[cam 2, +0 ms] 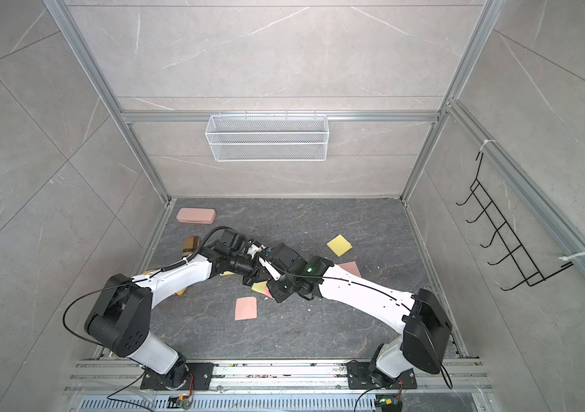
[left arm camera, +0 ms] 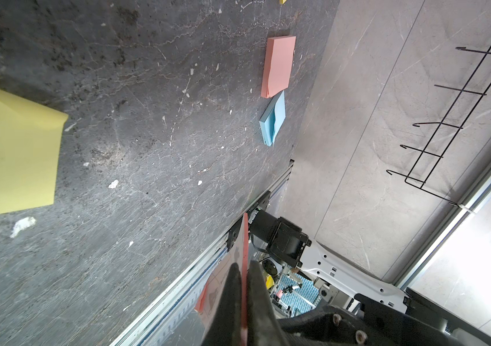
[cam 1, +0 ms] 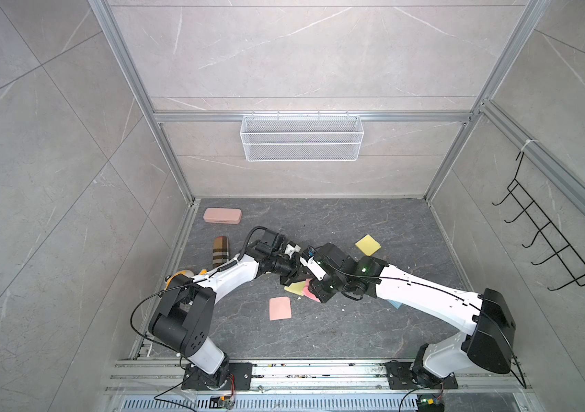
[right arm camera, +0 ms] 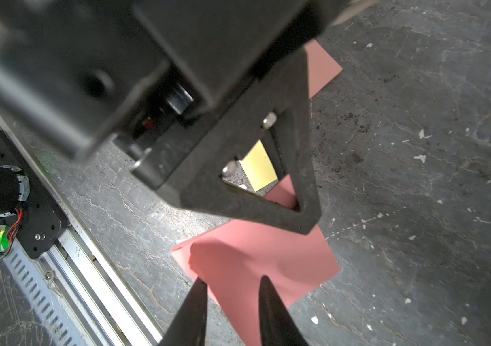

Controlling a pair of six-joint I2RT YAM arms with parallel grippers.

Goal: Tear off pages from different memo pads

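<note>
Pink memo paper (right arm camera: 291, 256) hangs above the table, pinched by my left gripper, which is shut on it with the paper edge-on between its fingertips. My right gripper is part open, and a raised pink flap reaches down into the gap between its fingers. Whether that flap is one page or more cannot be told. On the table below lie a yellow sheet (left arm camera: 9, 150) and a flat pink sheet (cam 1: 279, 308). From above, both gripper tips are largely hidden by the arms.
A yellow pad (cam 1: 368, 244) lies back right. A pink pad (left arm camera: 279, 63) and a blue pad (left arm camera: 275, 118) sit near the right side. A pink case (cam 1: 222, 215) and a brown striped object (cam 1: 220, 250) stand left. The front middle is mostly clear.
</note>
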